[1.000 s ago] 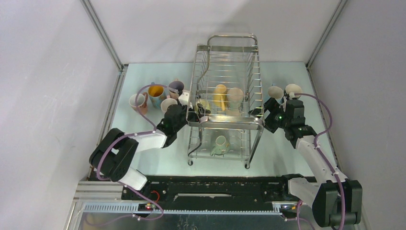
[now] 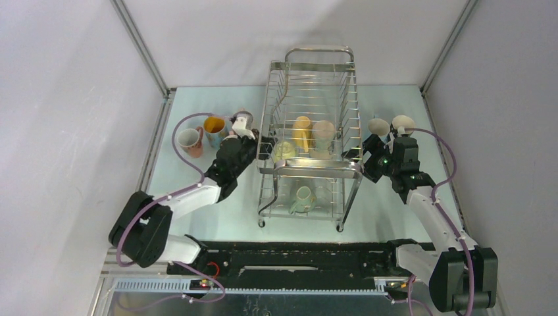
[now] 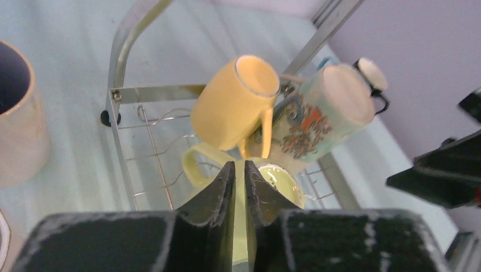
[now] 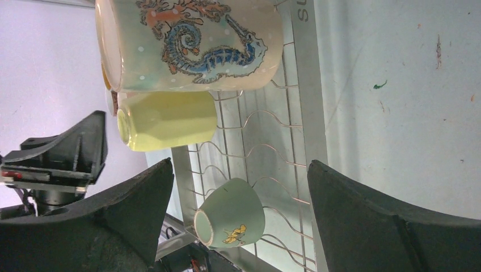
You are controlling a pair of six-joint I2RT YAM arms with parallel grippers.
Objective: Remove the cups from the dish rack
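Note:
My left gripper is shut just above a pale yellow-green cup [image 3: 275, 178] at the rack's left side, its handle pointing up. A yellow mug [image 2: 302, 131] and a seahorse-patterned cup [image 4: 193, 45] lie above it in the wire rack [image 2: 312, 69]. A green mug [image 2: 303, 197] lies in the rack's front lower part. My right gripper stands open at the rack's right side, nothing between its fingers, above the rack's edge.
Several mugs stand left of the rack, among them an orange-lined one [image 2: 215, 128]; two white cups [image 2: 403, 123] stand at the right. The table [image 2: 375, 217] is clear at front right.
The left arm has drawn back to the left, and the pale yellow-green cup shows more from above. The right arm is unchanged.

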